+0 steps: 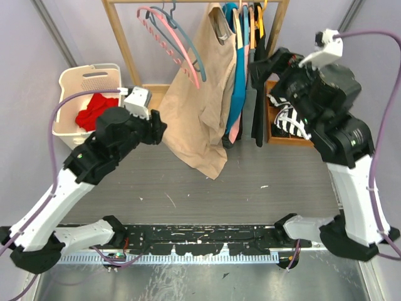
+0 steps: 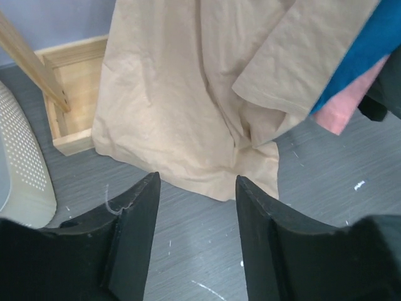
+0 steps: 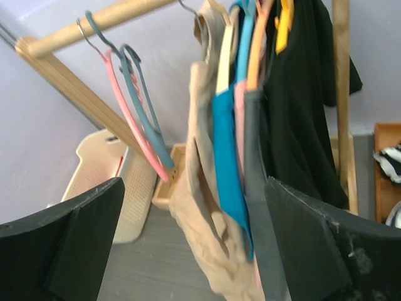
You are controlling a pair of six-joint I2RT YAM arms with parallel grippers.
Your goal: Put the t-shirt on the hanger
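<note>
A tan garment (image 1: 199, 103) hangs from the rack's bar by a hanger whose hook shows in the right wrist view; its lower part spreads down toward the floor. Empty pink (image 3: 133, 122) and grey-blue (image 3: 145, 125) hangers dangle at the bar's left. Left of the garment's lower part, my left gripper (image 1: 160, 127) has nothing between its fingers, which stand apart. My right gripper is wide open and empty, facing the rack; from above it is raised by the rack's right post. Red cloth (image 1: 97, 113) is heaped in the white basket.
The white basket (image 1: 66, 122) stands left of the wooden rack (image 3: 94, 94). Blue (image 3: 227, 150) and black (image 3: 304, 113) clothes hang right of the tan garment. A wooden box (image 1: 294, 140) with striped cloth sits right. The front floor is clear.
</note>
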